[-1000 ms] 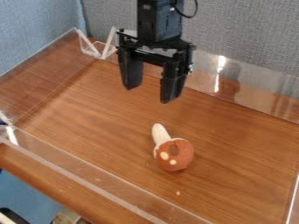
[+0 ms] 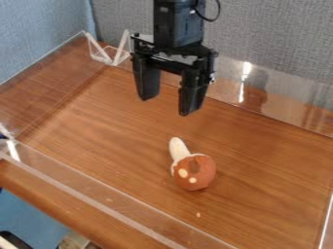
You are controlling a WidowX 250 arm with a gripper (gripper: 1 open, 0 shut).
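Observation:
My black gripper [image 2: 168,95] hangs open over the back half of the wooden table [image 2: 104,126], with its two fingers apart and nothing between them. Below it and slightly to the right, a toy mushroom [image 2: 194,168] lies on the table, with a red-orange spotted cap toward the front and a pale stem pointing back.
Clear low walls edge the table at the front and back. A white wire-like object [image 2: 107,53] stands at the back-left corner. Some dark items [image 2: 16,241] sit at the bottom-left, off the table. The wood around the mushroom is bare.

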